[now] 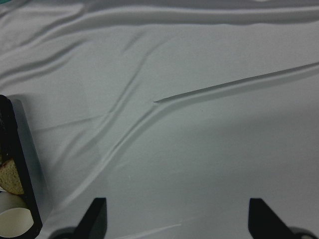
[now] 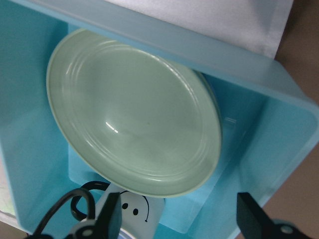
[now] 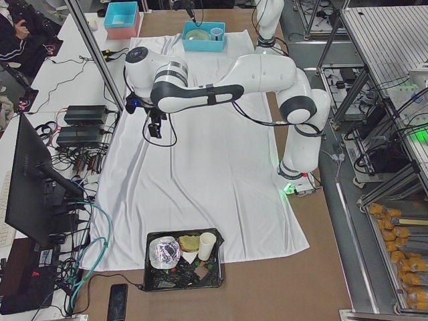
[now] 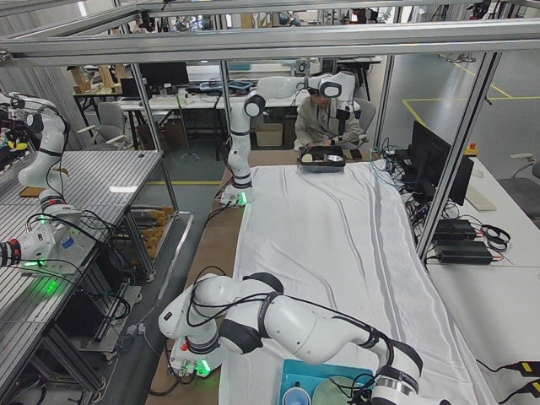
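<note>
My left gripper hangs open over the white cloth point(image 3: 200, 174), nothing between its fingers. A black tray point(image 3: 184, 279) holds a foil-covered round item point(image 3: 164, 253), a bread-like piece point(image 3: 189, 243) and a white cup point(image 3: 206, 246). My right gripper stands open above a blue bin point(image 2: 30, 99) holding pale green plates point(image 2: 134, 114) and, partly hidden, a white item with a smiley face point(image 2: 139, 214).
A monitor point(image 3: 33, 187) and cables line the left table edge. A phone point(image 3: 117, 301) lies beside the tray. The cloth's middle is clear. A metal rack point(image 3: 381, 60) stands to the right.
</note>
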